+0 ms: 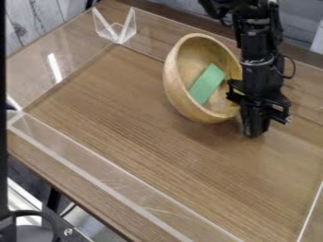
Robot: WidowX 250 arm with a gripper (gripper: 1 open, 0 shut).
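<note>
The black robot arm reaches down from the top right, its gripper (251,121) low at the right rim of a tan bowl (187,99), which is tipped up on its side facing right. A green block (206,83) lies inside the bowl. The fingertips are dark and partly hidden beside the bowl's lower right edge, so whether they hold the rim or are shut on nothing is unclear.
A clear plastic V-shaped piece (113,26) stands at the back left. The wooden table (139,175) is bare in the front and left. Black cables (32,227) lie at the bottom left corner.
</note>
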